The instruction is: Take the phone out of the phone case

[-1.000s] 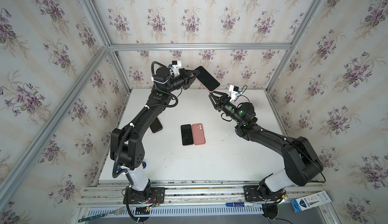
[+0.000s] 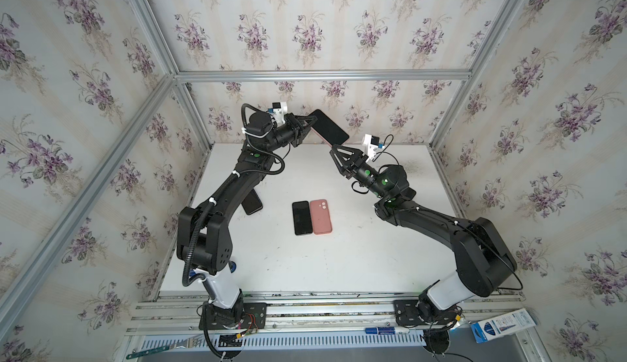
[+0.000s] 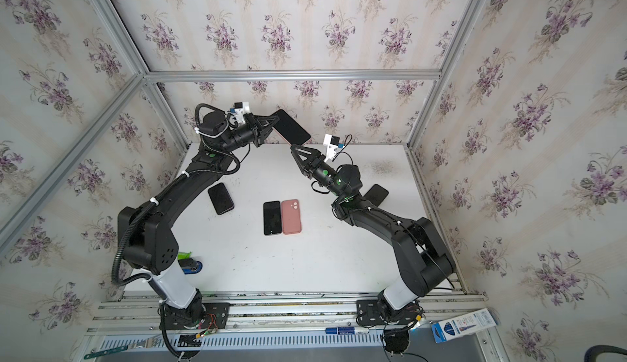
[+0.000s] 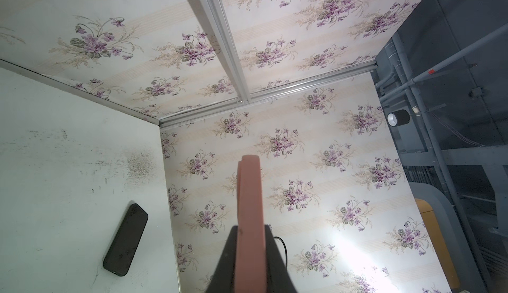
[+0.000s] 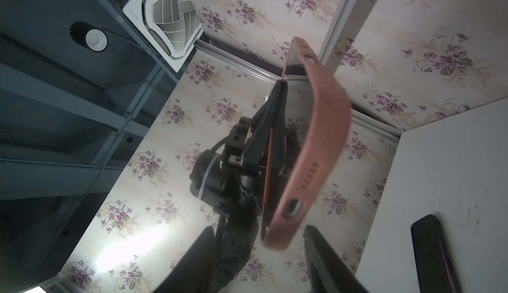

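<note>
My left gripper (image 2: pixel 307 123) holds a black-screened phone (image 2: pixel 330 126) in a pink case (image 5: pixel 322 118) up in the air, shut on its upper end. In the left wrist view the case (image 4: pixel 249 197) shows edge-on between the fingers. My right gripper (image 2: pixel 336 153) stands just below the phone's lower right end, its fingers apart; in the right wrist view the pink edge with a button and speaker holes sits just above and between the blurred fingertips. Whether they touch it I cannot tell.
On the white table (image 2: pixel 365 251) lie a black phone (image 2: pixel 301 218) beside a pink case (image 2: pixel 320 216), another dark phone (image 2: pixel 252 201) at the left and another (image 3: pixel 376 194) at the right. The front middle is clear.
Since about a second ago my right gripper has moved slightly leftward. My left gripper with the phone has shifted slightly.
</note>
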